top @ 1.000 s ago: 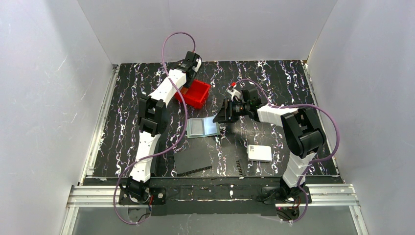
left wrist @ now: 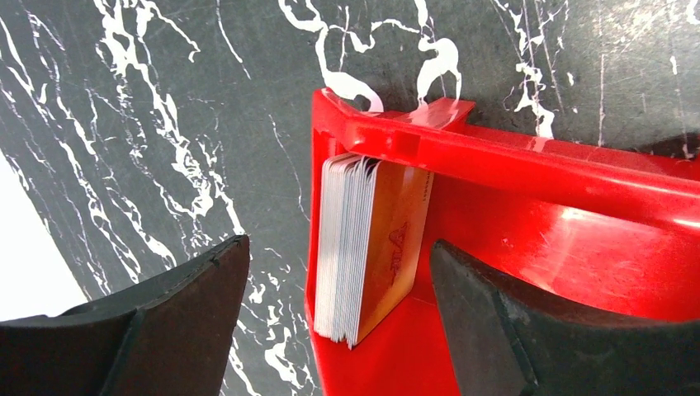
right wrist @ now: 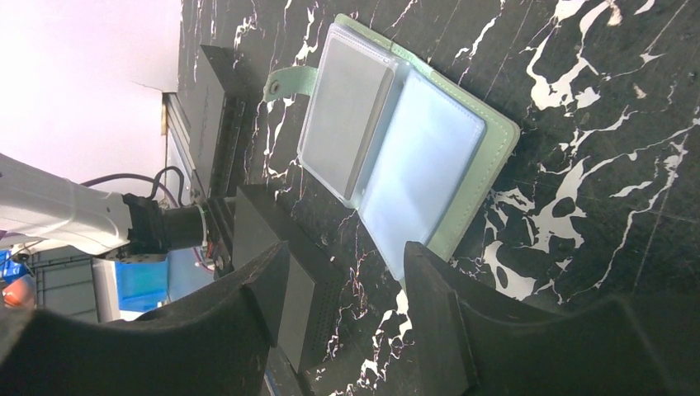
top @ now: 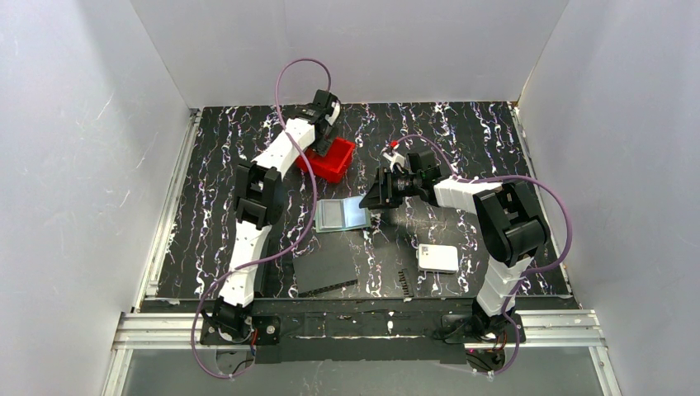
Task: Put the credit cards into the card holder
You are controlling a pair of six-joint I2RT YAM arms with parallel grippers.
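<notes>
A stack of cards (left wrist: 345,247) with an orange face stands on edge against the end wall inside the red box (top: 337,162). Over that end of the box is my left gripper, its fingers wide open on either side of the stack and nothing held. The card holder (right wrist: 392,140) lies spread open on the table, with clear sleeves and a pale green cover. Beside its right edge, above the table, my right gripper is partly open with nothing between its fingertips.
A white box (top: 437,257) lies at the front right. Dark flat panels (top: 324,272) sit in front of the card holder. Bare marbled table extends to the back right.
The left gripper's fingers have spread, one reaching further over the inside of the red box. The right arm, card holder and red box look unmoved.
</notes>
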